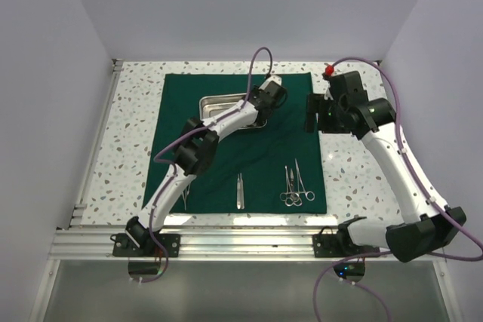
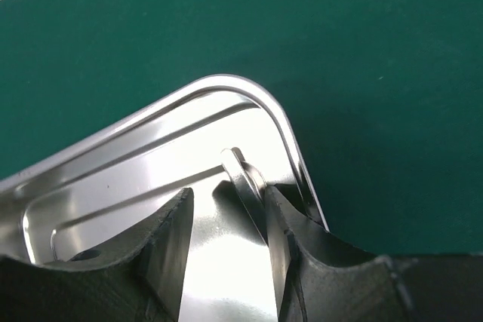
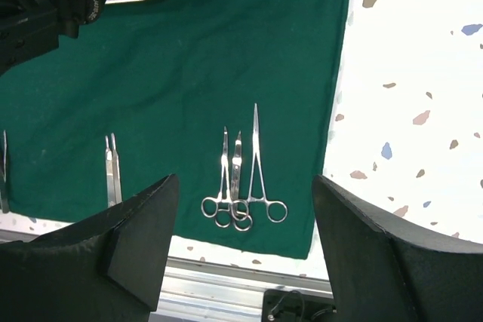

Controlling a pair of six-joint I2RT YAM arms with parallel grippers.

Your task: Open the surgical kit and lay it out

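In the left wrist view a silver metal tray (image 2: 128,171) lies on the green cloth (image 2: 362,28). A narrow metal instrument (image 2: 240,179) rests inside it near a corner. My left gripper is part open over the tray, the instrument lying between its fingers, close against the right one; whether they touch cannot be told. In the top view the left arm covers the tray's right half. My right gripper hangs open and empty at the right of the cloth. Clamps and scissors (image 1: 293,188) lie at the cloth's lower right, tweezers (image 1: 240,191) at its lower middle.
More thin instruments (image 1: 186,195) lie at the lower left, partly behind the left arm. The speckled white table (image 1: 128,126) is bare around the cloth. The cloth's centre right is free of tools.
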